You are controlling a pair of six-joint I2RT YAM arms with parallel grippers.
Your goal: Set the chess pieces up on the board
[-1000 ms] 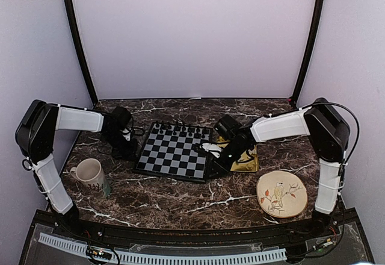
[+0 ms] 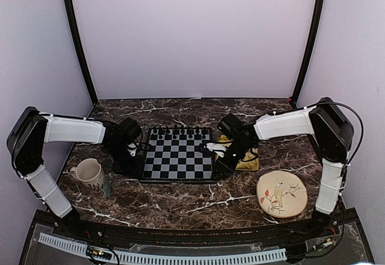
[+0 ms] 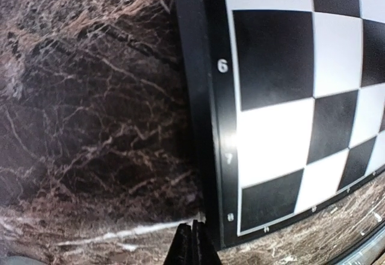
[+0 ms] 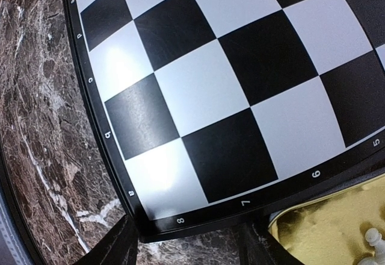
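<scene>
The checkered chessboard point(image 2: 177, 159) lies in the middle of the table, nearly square to it. Dark chess pieces point(image 2: 182, 135) stand in rows along its far side. Beside the board's left edge, close to its near-left corner, my left gripper is shut, nothing visible between its fingers. My right gripper is open at the near-right corner, fingers spread, with the board's rim just beyond them. White pieces point(image 4: 374, 238) lie in the gold tray point(image 4: 319, 223), partly out of the right wrist view.
The gold tray sits right against the board's right side, partly under my right arm. A mug point(image 2: 90, 174) stands at the near left. A round embroidered plate point(image 2: 263, 187) lies at the near right. Bare marble is free in front of the board.
The board has turned from a slant to nearly straight and shifted right, closing the gap to the tray. My left gripper has moved along its left edge toward the near corner.
</scene>
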